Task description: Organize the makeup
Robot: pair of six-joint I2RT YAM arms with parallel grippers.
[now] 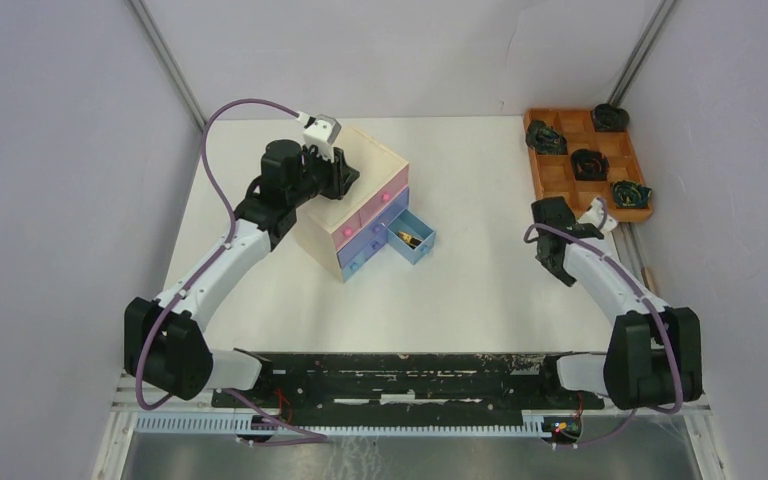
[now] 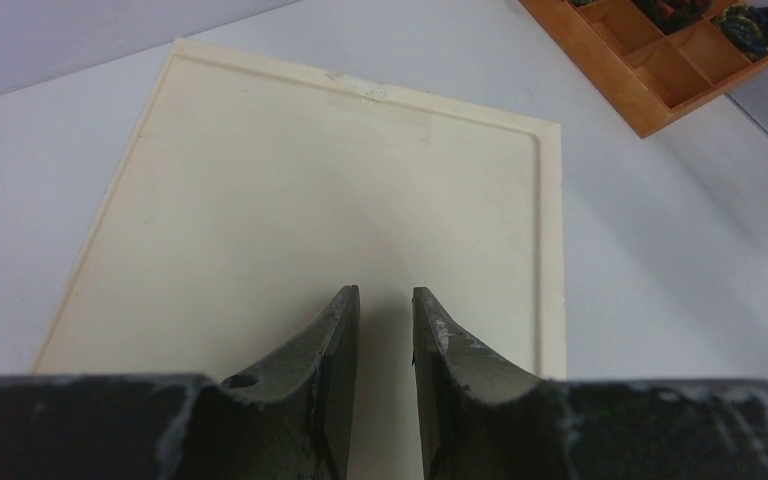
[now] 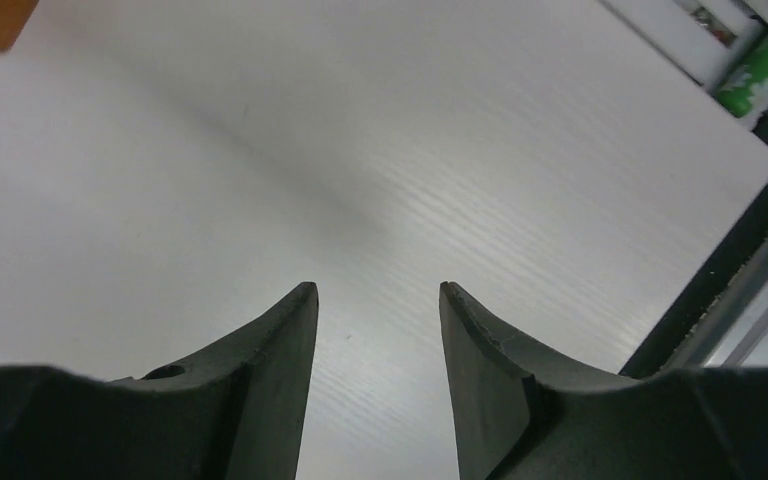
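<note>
A cream drawer cabinet (image 1: 360,160) with pink and blue fronts stands left of centre. One blue drawer (image 1: 410,237) is pulled out at its right, with small gold and dark items inside. My left gripper is over the cabinet's top, its fingers a little apart with nothing seen between them. My right gripper is over bare table near the right edge, below the wooden organizer, open and empty.
A wooden compartment organizer (image 1: 557,178) with several dark bundles sits at the back right. The table's middle is clear. A green object (image 3: 760,70) lies beyond the table's right edge.
</note>
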